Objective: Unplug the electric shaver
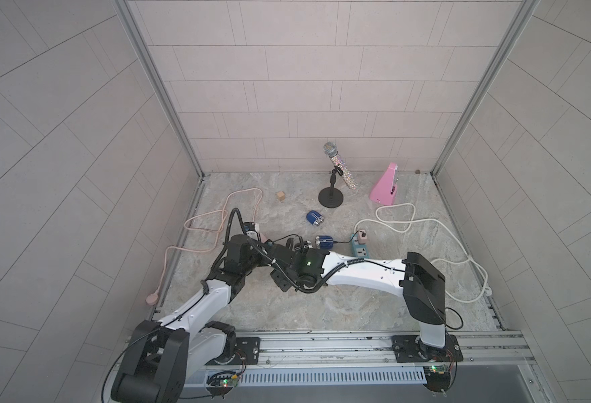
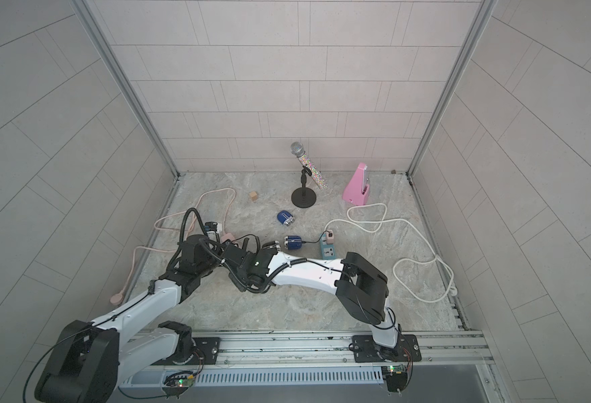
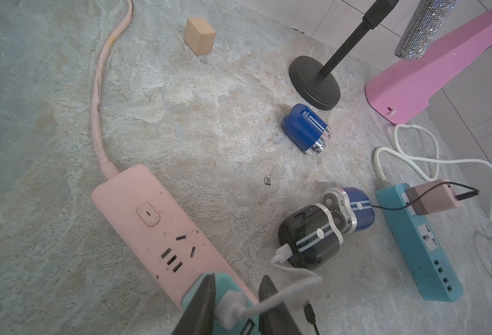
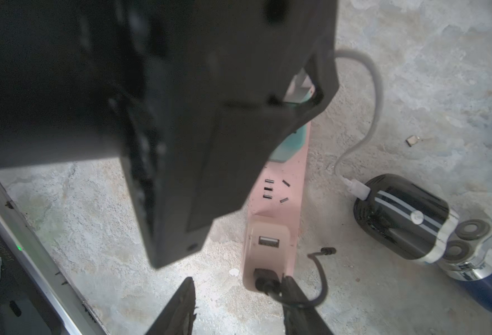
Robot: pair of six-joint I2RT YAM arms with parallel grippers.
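Observation:
A black shaver [image 3: 310, 234] with a white cable plugged into its end lies against a blue shaver [image 3: 357, 209]. The pink power strip [image 3: 128, 201] holds a teal charger [image 4: 290, 142] and a beige charger [image 4: 265, 245] with a black cable. In the left wrist view my left gripper is around the teal charger and white plug; whether it grips them is unclear. My right gripper hangs part open beside the beige charger's black plug. The left arm's dark housing covers much of the right wrist view.
A teal strip [image 3: 419, 256] with a pink charger stands to the right. A blue object [image 3: 304, 128], microphone stand [image 3: 313, 83], pink upright object [image 3: 396, 95] and wooden block [image 3: 200, 34] lie toward the back. Both arms are crowded together at centre-left.

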